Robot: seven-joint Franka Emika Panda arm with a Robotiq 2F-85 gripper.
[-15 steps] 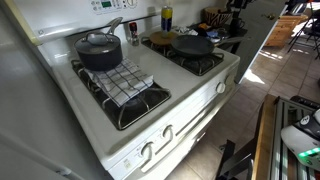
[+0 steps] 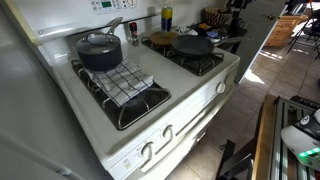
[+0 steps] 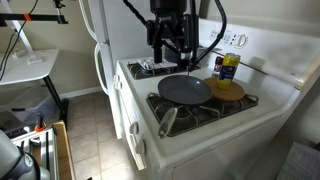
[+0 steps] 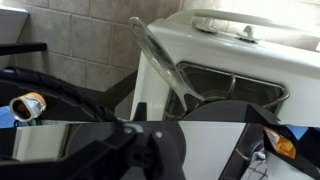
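Note:
A dark frying pan rests on the stove's burner grate, its light handle sticking out past the stove's front edge. My gripper hangs at the end of the black arm, above the pan in exterior view 2. Exterior view 1 has part of the robot's base, at the bottom right. The wrist view catches the pan and its handle from above, with dark gripper parts across the lower half. Whether the fingers are open or shut does not show clearly, and I see nothing held.
A dark lidded pot and a checked cloth sit on the other burners. Behind the pan are a brown round board and a yellow-labelled bottle. Knobs line the stove front. Open floor lies before the stove.

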